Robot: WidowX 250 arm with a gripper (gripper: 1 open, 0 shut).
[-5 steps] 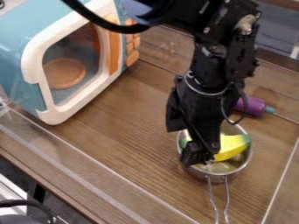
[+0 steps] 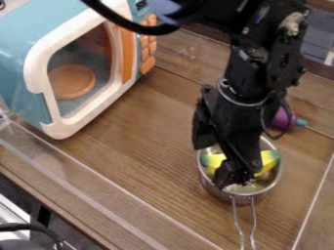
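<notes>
My black gripper point(image 2: 225, 151) reaches down from the top right into a metal pot point(image 2: 240, 191) with a long wire handle on the wooden table. It is open, its fingers over and around a yellow item point(image 2: 267, 163) with a green end in the pot. The fingers hide much of that item, so I cannot tell whether they touch it.
A toy microwave point(image 2: 65, 103) with a closed door and an orange disc inside stands at the upper left. A purple object point(image 2: 282, 117) lies behind the arm at right. The middle-left table point(image 2: 137, 171) is clear.
My gripper has shifted slightly to the right over the pot and now covers more of the yellow item. The microwave and pot look unmoved.
</notes>
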